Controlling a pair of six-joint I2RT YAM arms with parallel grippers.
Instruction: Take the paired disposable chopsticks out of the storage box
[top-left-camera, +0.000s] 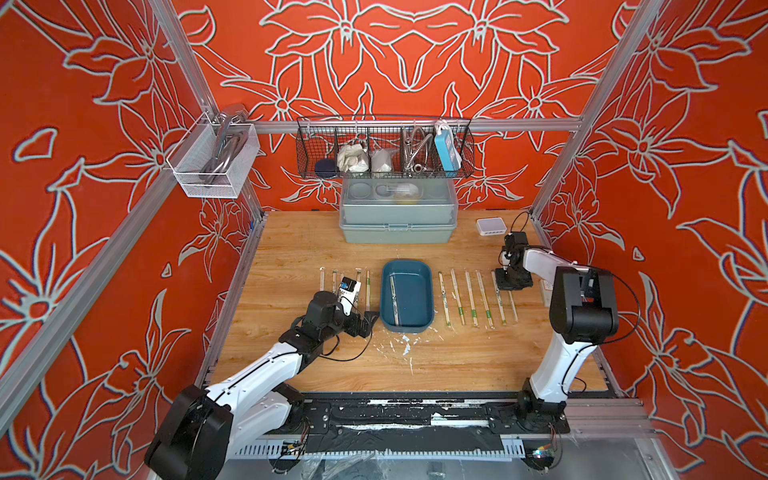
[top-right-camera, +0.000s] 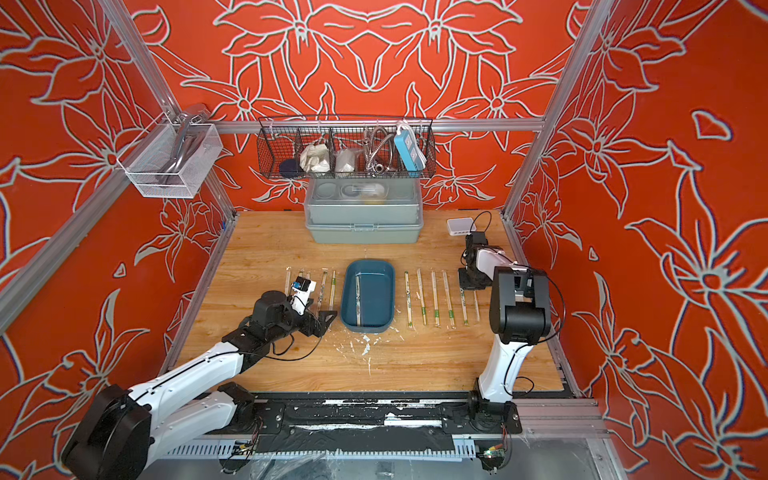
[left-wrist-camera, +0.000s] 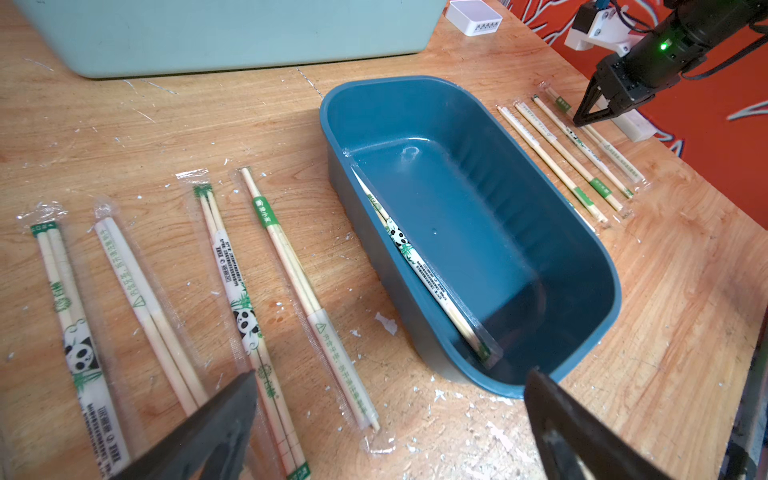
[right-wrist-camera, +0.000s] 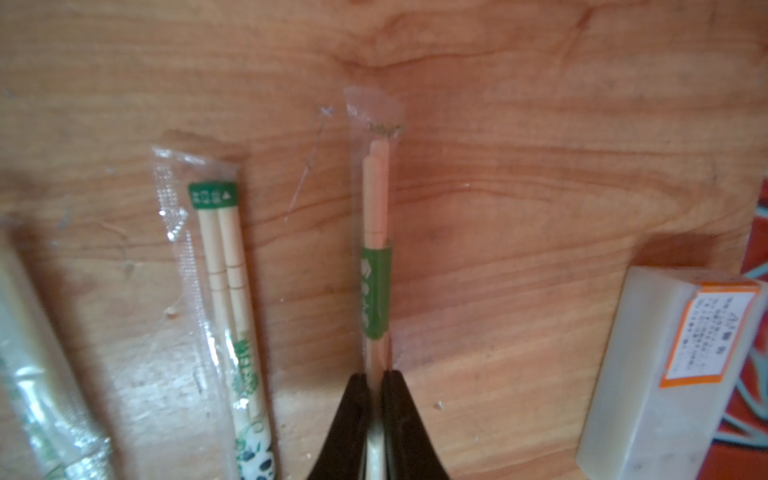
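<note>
The blue storage box (left-wrist-camera: 512, 224) sits mid-table with one wrapped chopstick pair (left-wrist-camera: 412, 256) along the left of its floor. To the box's left my left gripper stands open near the table, its fingers (left-wrist-camera: 204, 436) wide apart with no pair clasped. In the right wrist view my right gripper is closed on a wrapped pair with a green band (right-wrist-camera: 376, 292), at the far right of the right-hand row. That pair's far end shows beyond the fingertips; whether it is lifted I cannot tell. A panda-printed pair (right-wrist-camera: 232, 320) lies just left of it.
More wrapped pairs lie in rows left (left-wrist-camera: 276, 296) and right (top-left-camera: 471, 298) of the box. Behind it stands a grey-green lidded case (top-left-camera: 398, 232). A white block (right-wrist-camera: 664, 376) is near the right gripper. White scraps (top-left-camera: 406, 349) dot the clear front table.
</note>
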